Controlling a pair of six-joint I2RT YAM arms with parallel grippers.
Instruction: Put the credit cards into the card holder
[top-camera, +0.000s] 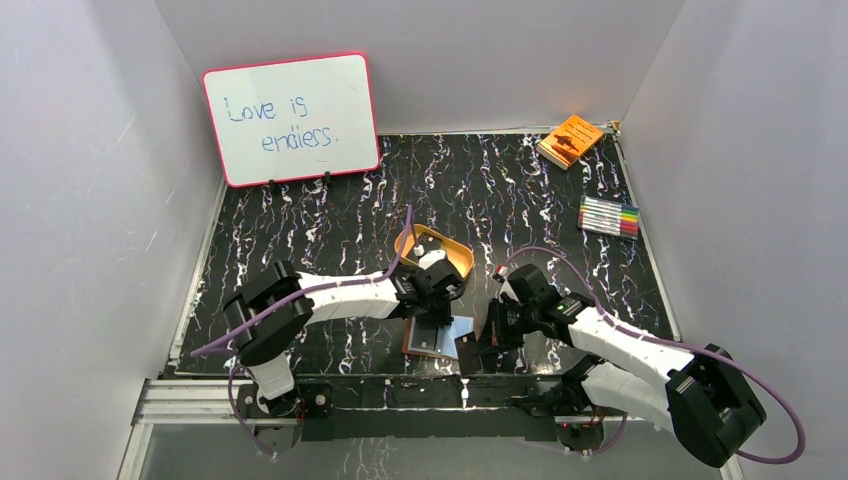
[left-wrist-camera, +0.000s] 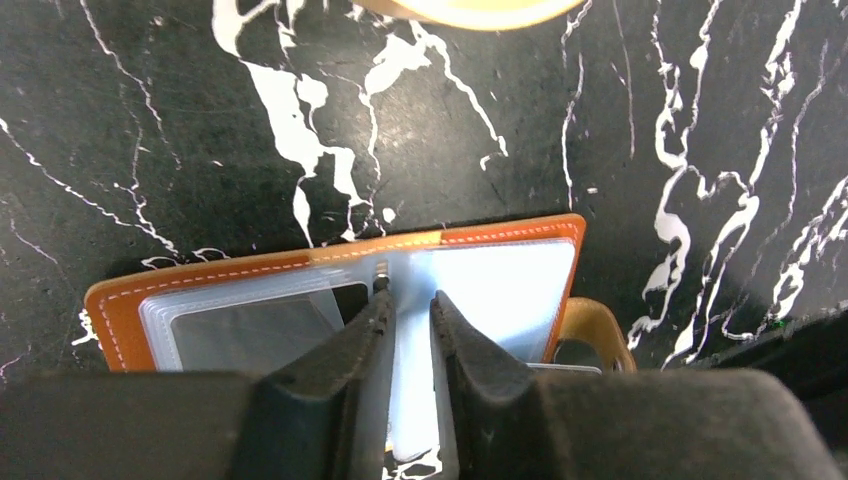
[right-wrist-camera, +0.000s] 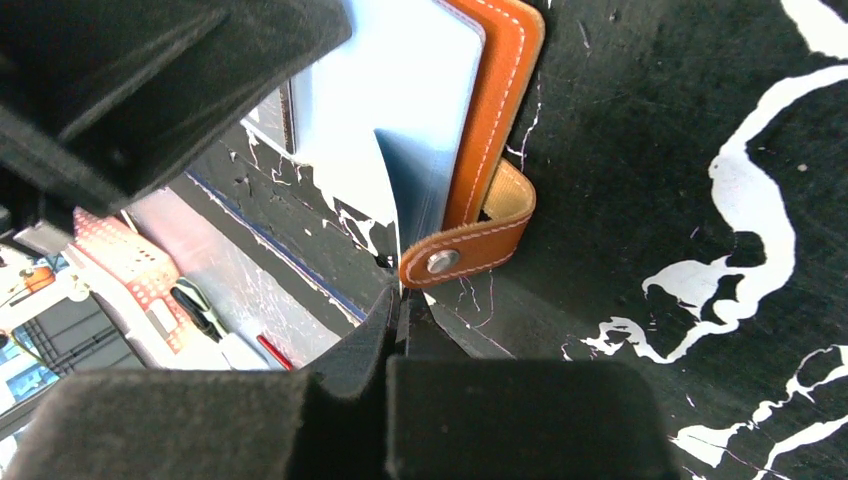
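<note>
The open card holder (top-camera: 412, 340), brown leather with clear bluish sleeves, lies flat near the front edge. A dark card shows under the sleeve on its left part (left-wrist-camera: 250, 335). Over its middle my left gripper has its fingers apart, with the bluish sleeve showing in the gap; whether they touch it I cannot tell. My right gripper is shut on a black card (top-camera: 467, 352) at the holder's right side. In the right wrist view this card (right-wrist-camera: 391, 200) stands nearly edge-on against the sleeve, close to the snap strap (right-wrist-camera: 475, 247).
Behind the left gripper sits a yellow tray (top-camera: 462, 255) with dark cards in it. A pen set (top-camera: 608, 217) and an orange book (top-camera: 570, 140) lie at the back right, and a whiteboard (top-camera: 290, 120) stands at the back left. The table's back middle is free.
</note>
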